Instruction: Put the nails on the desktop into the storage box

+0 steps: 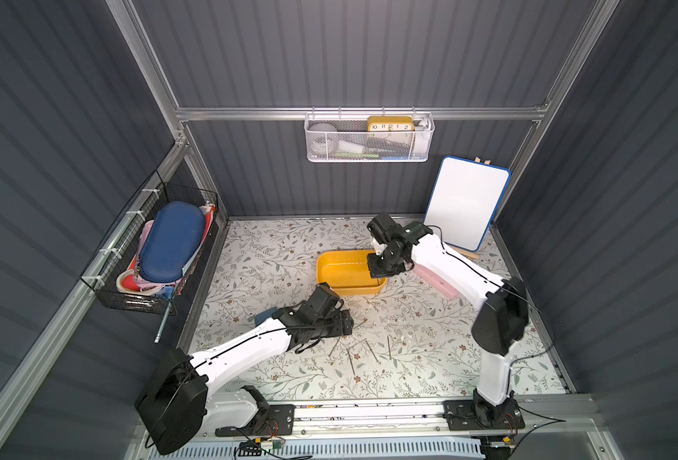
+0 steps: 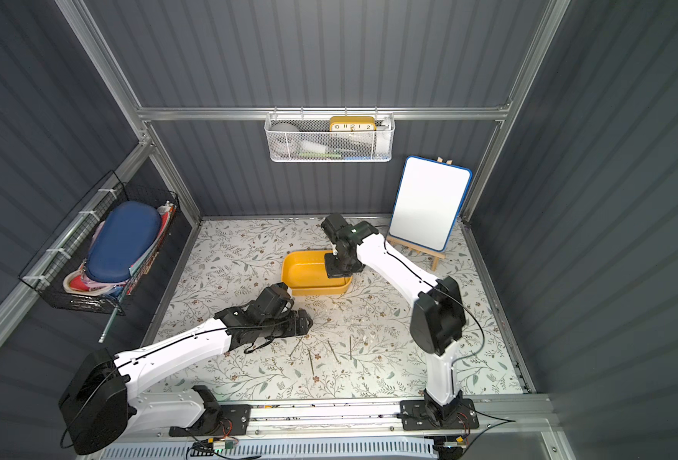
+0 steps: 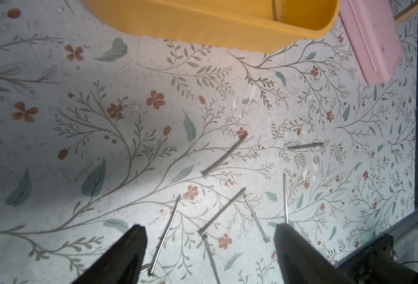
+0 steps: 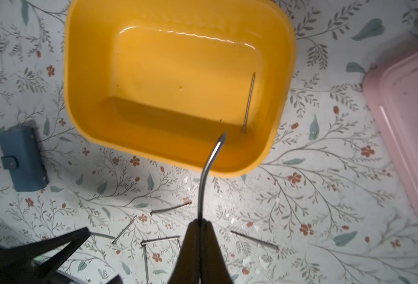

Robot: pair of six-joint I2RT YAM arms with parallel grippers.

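Observation:
A bent nail [image 4: 205, 175] sticks out of my right gripper, which is shut on it; the nail's tip overlaps the front right part of the yellow storage box [image 4: 166, 158] in the right wrist view. Inside that box, along its right side, lies one nail [image 4: 249, 101]. My left gripper is open and empty above the desk, its blurred fingers [image 3: 124, 253] wide apart. Several loose nails lie under and ahead of it, among them a bent nail [image 3: 224, 156], a straight nail [image 3: 165, 235] and a short nail [image 3: 305, 146].
A pink case [image 3: 367, 40] lies right of the box, near the whiteboard [image 1: 468, 201] on its easel. Left of the box is a small blue case [image 4: 23, 158]. The left arm's fingers [image 4: 67, 241] appear at the lower left of the right wrist view. Patterned desk behind the box is clear.

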